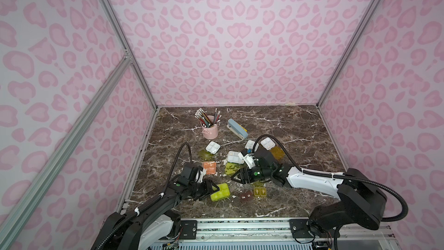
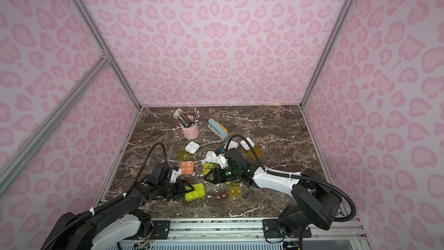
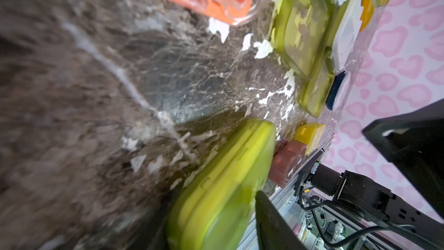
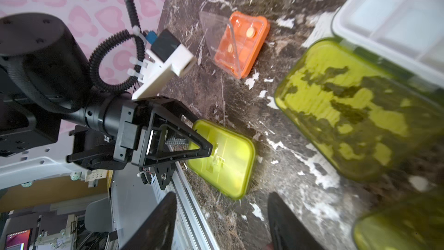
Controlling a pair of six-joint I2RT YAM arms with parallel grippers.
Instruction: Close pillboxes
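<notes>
A lime pillbox (image 1: 221, 193) lies with its lid closed at the front of the table, beside my left gripper (image 1: 208, 187), whose fingers are at its left end; whether they grip it is unclear. In the left wrist view it fills the lower middle, close to the fingers. My right gripper (image 1: 238, 178) hangs up and right of it, fingers apart in the right wrist view. An orange pillbox (image 4: 245, 46) stands with its clear lid raised. A large olive pillbox (image 4: 351, 111) lies open with a white compartment tray (image 4: 393, 23).
More pillboxes with white trays (image 1: 268, 143) lie behind, and small red (image 1: 246, 195) and yellow boxes (image 1: 260, 191) at the front right. A pink pencil cup (image 1: 210, 132) and a stapler (image 1: 236, 128) stand at the back. The back corners are clear.
</notes>
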